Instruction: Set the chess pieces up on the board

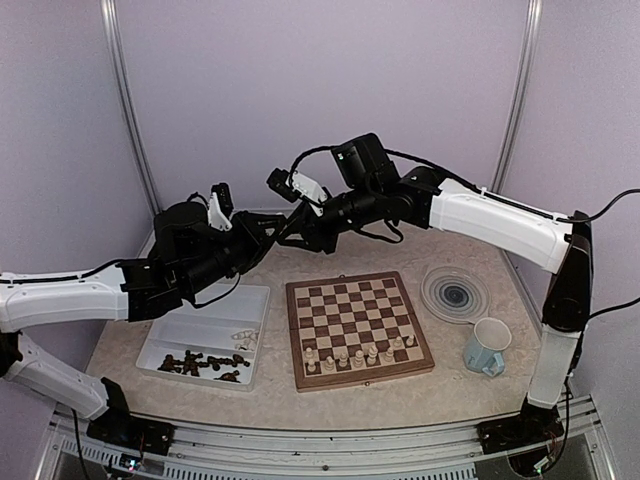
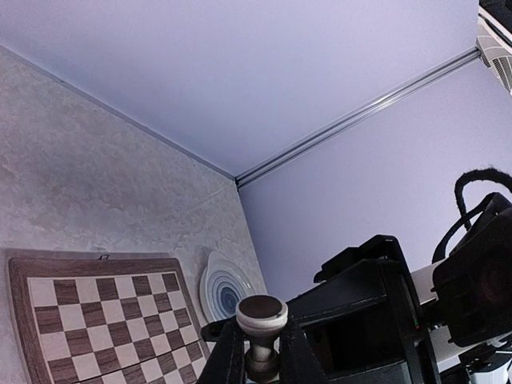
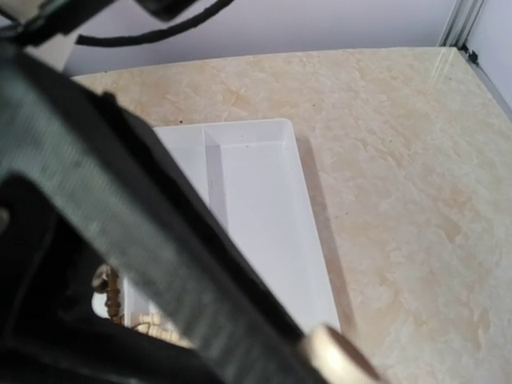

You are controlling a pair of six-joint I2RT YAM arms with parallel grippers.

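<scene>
High above the table the two grippers meet. My left gripper (image 1: 275, 228) is shut on a light chess piece (image 2: 262, 318), held upside down, its dark-bottomed base up, in the left wrist view. My right gripper (image 1: 288, 236) is right at it, its black parts filling much of both wrist views; how far its fingers stand apart is unclear. Below, the chessboard (image 1: 350, 310) has several white pieces (image 1: 357, 357) along its near side. The white tray (image 1: 153, 358) on the left holds dark pieces (image 1: 195, 364) and some light ones (image 1: 243, 338).
A round clear lid or dish (image 1: 455, 295) and a light blue mug (image 1: 485, 345) stand right of the board. The table's back area behind the board is clear.
</scene>
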